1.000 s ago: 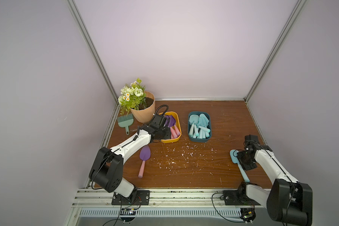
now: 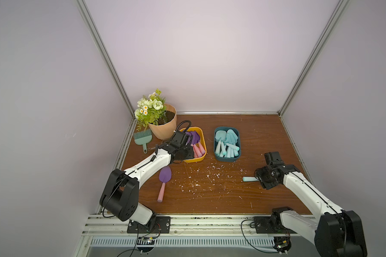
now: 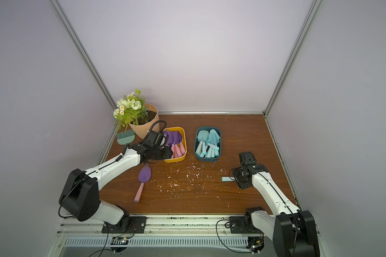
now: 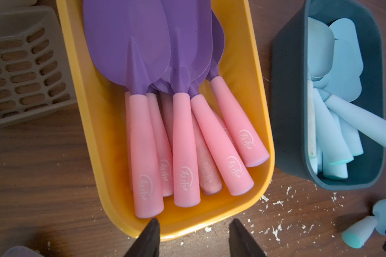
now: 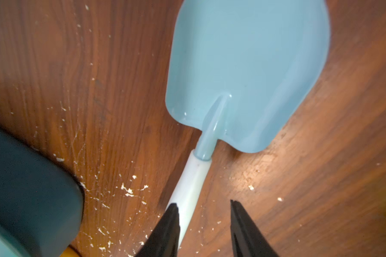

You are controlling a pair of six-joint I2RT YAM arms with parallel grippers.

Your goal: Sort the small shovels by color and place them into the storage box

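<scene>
A light blue shovel (image 5: 248, 72) with a pale handle shows over the wood in the right wrist view. My right gripper is open at its handle, which runs behind one finger (image 5: 169, 224); nothing is gripped. From above, that arm covers the blade and only the handle (image 2: 250, 179) shows. My left gripper stands open and empty above the front rim of the yellow box (image 4: 88, 141), where several purple shovels with pink handles lie. More blue shovels (image 4: 347, 60) fill the dark teal box (image 4: 289, 98). One purple shovel (image 2: 165, 174) rests on the table at front left.
A flower pot (image 2: 165, 124) stands at the back left beside a green brush (image 2: 143, 137). White crumbs (image 2: 216, 170) are scattered mid-table. The table behind the right arm, right of the teal box, is clear.
The blue shovel has swung round, its handle turning from the front edge to point left. My right gripper has shifted left. The left arm is almost still.
</scene>
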